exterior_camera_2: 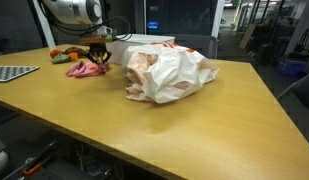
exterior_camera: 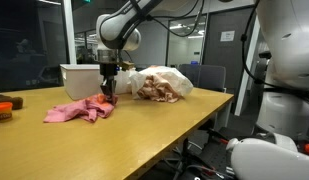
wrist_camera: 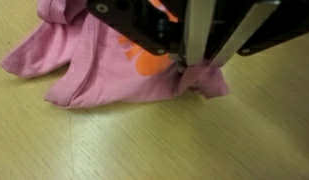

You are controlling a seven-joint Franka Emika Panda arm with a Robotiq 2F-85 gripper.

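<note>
A pink cloth [exterior_camera: 78, 111] with an orange print lies crumpled on the wooden table, left of centre in exterior view 1. My gripper [exterior_camera: 108, 94] points down at its right end and is shut on a fold of it. In the wrist view, the cloth [wrist_camera: 114, 82] fills the upper left and its edge runs in between the fingers. Most of the cloth still rests on the table, with the gripped part slightly raised. From exterior view 2, the cloth [exterior_camera_2: 84, 71] shows left of centre beneath the gripper [exterior_camera_2: 100, 60].
White crumpled bags [exterior_camera_2: 174, 75] stand on the table to the right of the arm. A white box [exterior_camera: 82, 78] is behind the cloth. Orange and dark items [exterior_camera: 8, 103] sit at the left edge. The table's front [exterior_camera: 104, 148] is clear.
</note>
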